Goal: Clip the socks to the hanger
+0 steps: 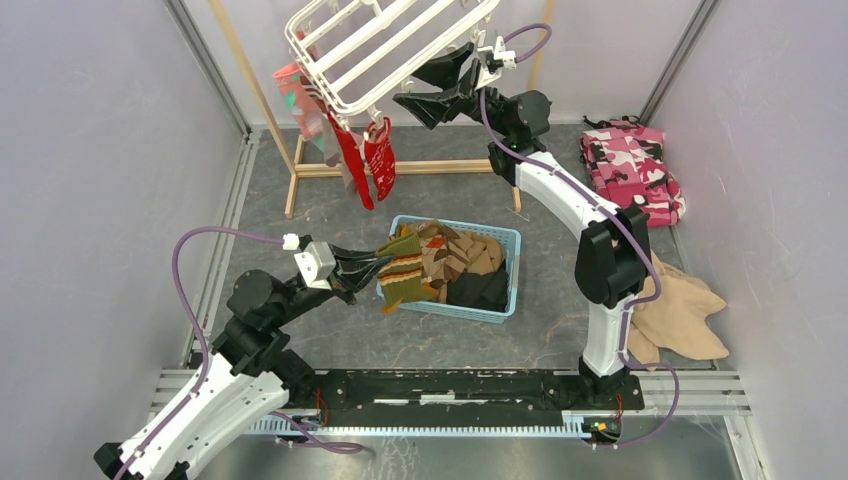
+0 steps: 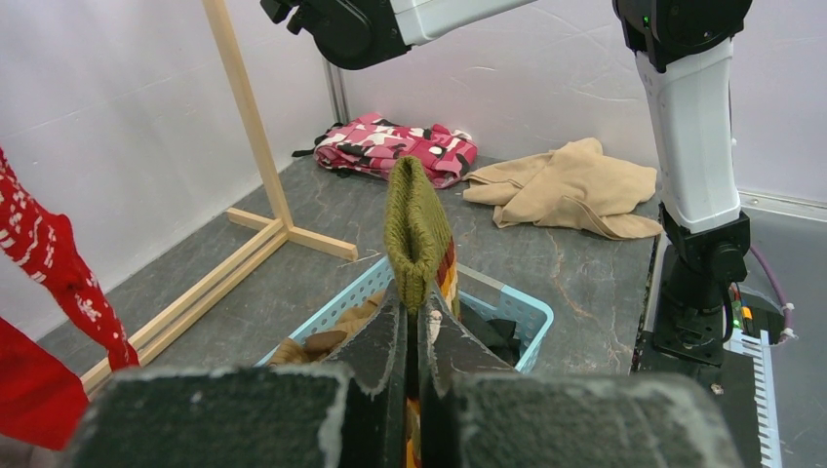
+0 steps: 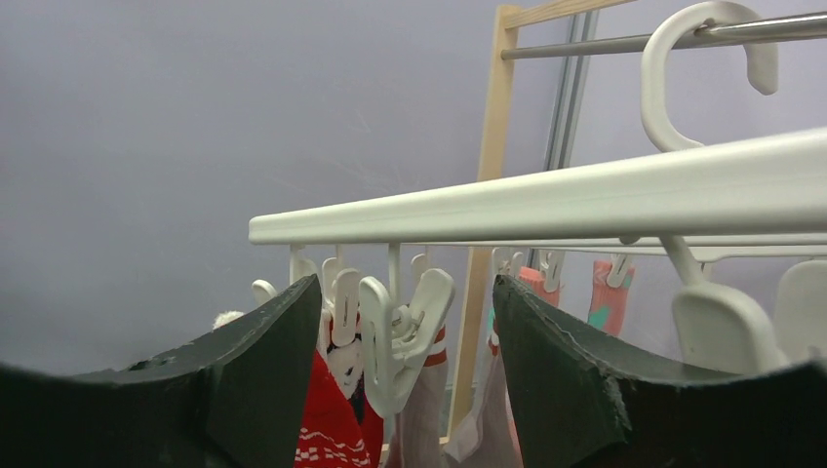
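Observation:
My left gripper (image 1: 380, 260) is shut on an olive striped sock (image 1: 403, 270), held over the blue basket (image 1: 510, 280); in the left wrist view the sock (image 2: 417, 214) rises from between the fingertips. Up at the white hanger (image 1: 350, 105), my right gripper (image 1: 436, 88) stands open, a white clip (image 3: 405, 341) between and beyond its fingers. Red socks (image 1: 380, 160) and pink socks (image 1: 290, 90) hang from the hanger's clips.
A wooden rack (image 1: 430, 166) stands behind the basket, which holds more brown and dark fabric. A pink camouflage bag (image 1: 630, 165) and tan cloth (image 1: 675, 315) lie on the right floor.

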